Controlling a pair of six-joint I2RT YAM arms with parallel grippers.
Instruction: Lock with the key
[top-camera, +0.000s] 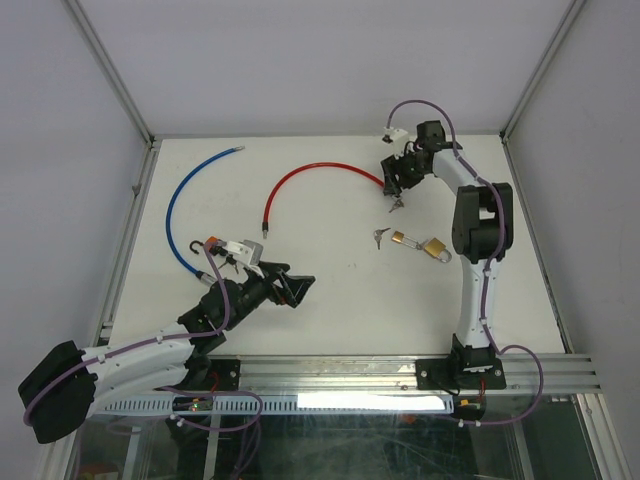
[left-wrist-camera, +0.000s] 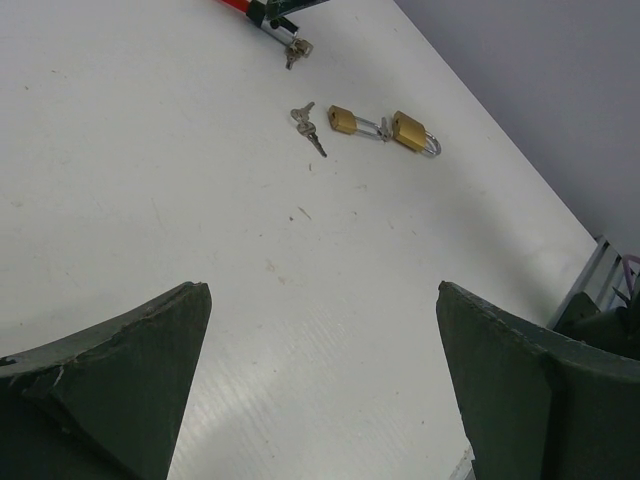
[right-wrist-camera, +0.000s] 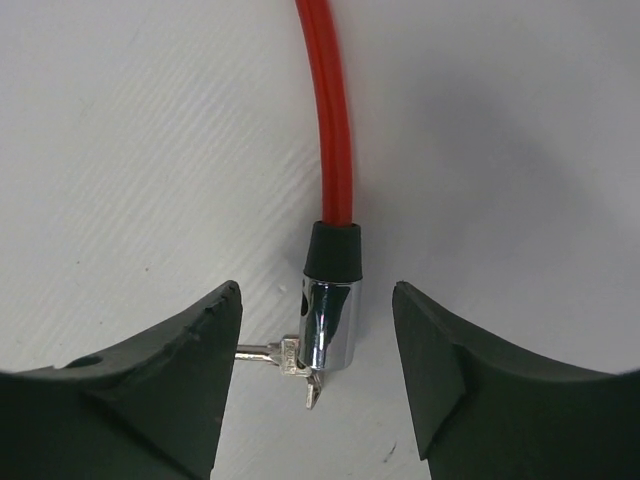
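Note:
A red cable lock (top-camera: 322, 165) curves over the far half of the table. Its black and silver lock end (right-wrist-camera: 330, 310) stands between the parted fingers of my right gripper, with gaps on both sides. A key sits beside that end; in the left wrist view keys (left-wrist-camera: 298, 50) show there too. My left gripper (top-camera: 297, 290) is open over the near left of the table, nothing between its fingers. More loose keys (left-wrist-camera: 308, 130) lie mid-table, left of the two brass padlocks.
A small padlock (top-camera: 406, 240) and a larger one (top-camera: 437, 249) lie to the right. A blue cable lock (top-camera: 175, 205) curves along the left, with an orange-and-black item (top-camera: 212, 243) beside it. The middle and near right of the table are otherwise bare.

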